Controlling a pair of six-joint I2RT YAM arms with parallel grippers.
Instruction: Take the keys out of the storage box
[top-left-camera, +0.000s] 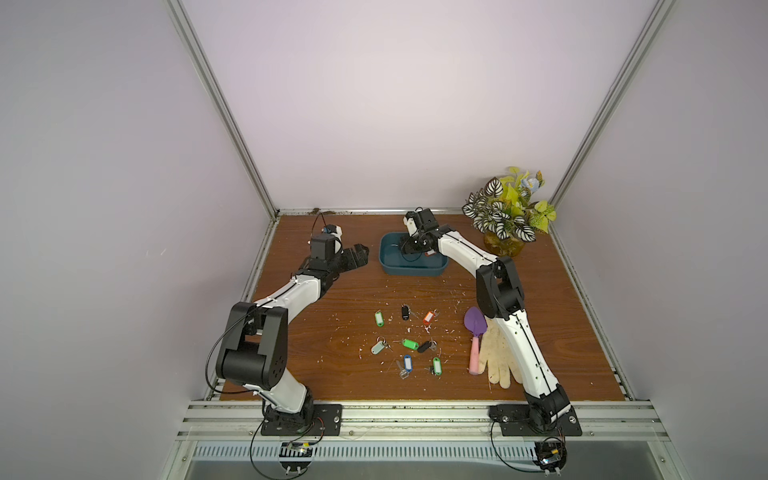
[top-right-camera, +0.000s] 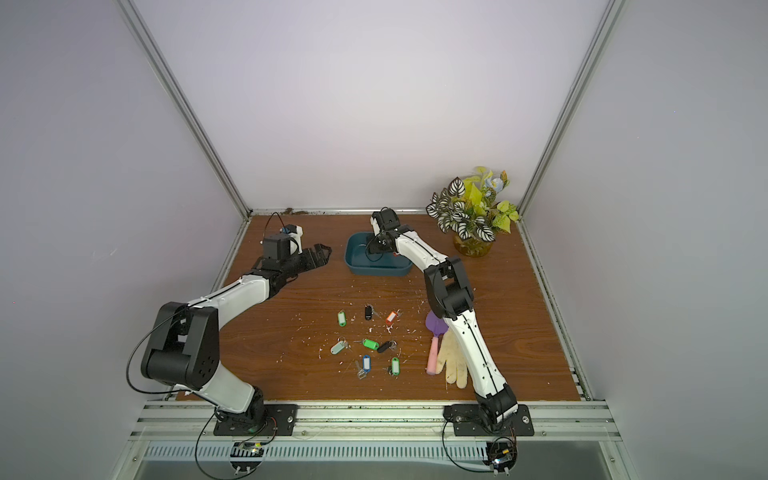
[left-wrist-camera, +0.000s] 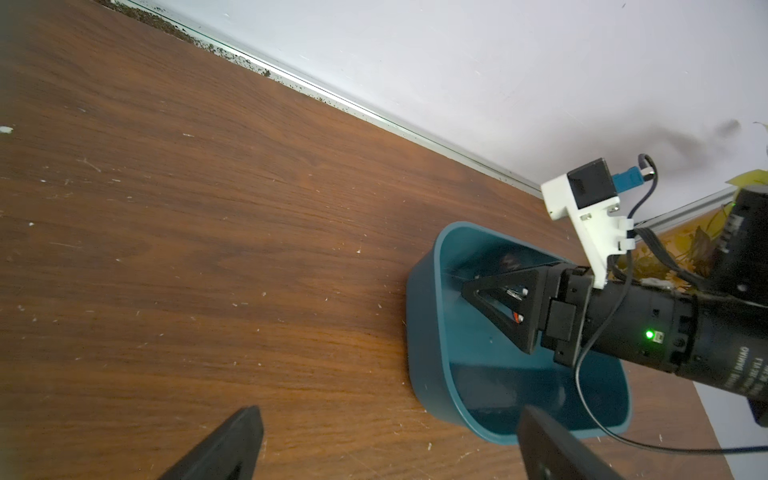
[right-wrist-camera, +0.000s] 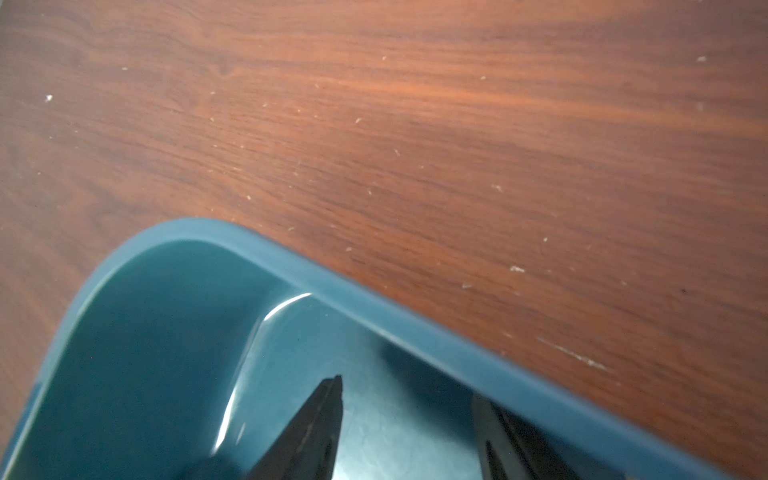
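Note:
The blue storage box (top-left-camera: 412, 270) stands at the back middle of the table. My right gripper reaches down inside it, open, with only bare box floor between its fingers. In the left wrist view, small red and silver bits, perhaps keys (left-wrist-camera: 517, 317), show behind that gripper in the box (left-wrist-camera: 424, 344); the arm hides part of the inside. Several keys with tags lie on the table in front, among them a green one (top-left-camera: 379, 318), a black one (top-left-camera: 405, 312), an orange one (top-left-camera: 429, 317) and a blue one (top-left-camera: 408, 363). Left of the box, my left gripper hovers open and empty.
A potted plant (top-left-camera: 508, 212) stands at the back right. A purple trowel (top-left-camera: 475, 321) with a pink handle and a pale glove (top-left-camera: 497, 356) lie at the front right, beneath the right arm. Table space left of the box is clear.

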